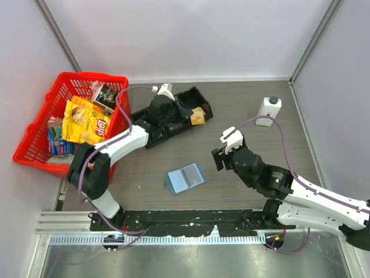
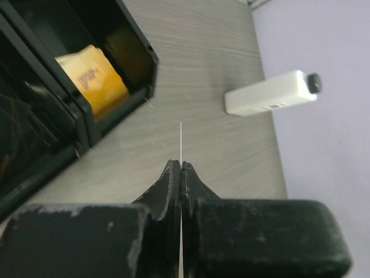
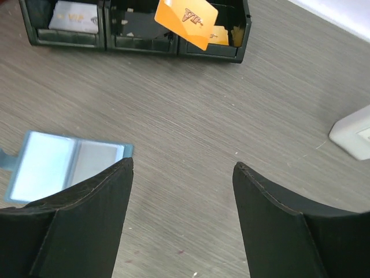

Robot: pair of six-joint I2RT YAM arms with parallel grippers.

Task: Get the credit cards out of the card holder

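The blue card holder lies spread flat on the table, its pale pockets facing up; the right wrist view shows most of the holder at left. My left gripper is shut on a thin orange-yellow card above the black box. In the left wrist view the card stands edge-on as a fine line at the fingertips, while in the right wrist view the card's face shows. Apart from that, my right gripper is open and empty, right of the holder.
A divided black box stands at the back, with a yellow card in its right compartment. The white bottle is at back right. A red basket of snacks fills the left. Table between holder and bottle is clear.
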